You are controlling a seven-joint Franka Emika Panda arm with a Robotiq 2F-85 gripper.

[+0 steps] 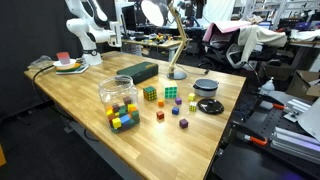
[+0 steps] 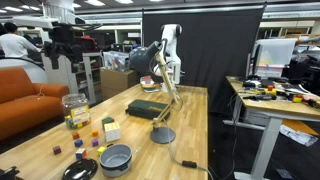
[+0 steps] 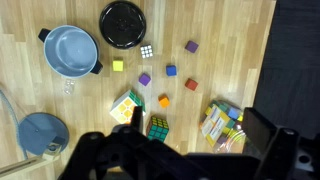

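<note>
In the wrist view my gripper stands open high above the table, its dark fingers wide apart with nothing held. Below it lie small cubes: an orange one [image 3: 164,102], a red one [image 3: 191,85], a blue one [image 3: 171,71] and purple ones [image 3: 145,79]. A puzzle cube [image 3: 157,128] and a larger pale cube [image 3: 126,106] sit near the left finger. A clear jar of colored blocks [image 1: 123,117] stands on the table's left side; the right finger partly covers it in the wrist view.
A grey two-handled pot [image 1: 207,87] and a black round lid [image 1: 208,107] are on the right. Behind them stands a lamp [image 2: 162,134] with a round base. A dark green box [image 1: 138,72] lies farther back. The table's front left is bare.
</note>
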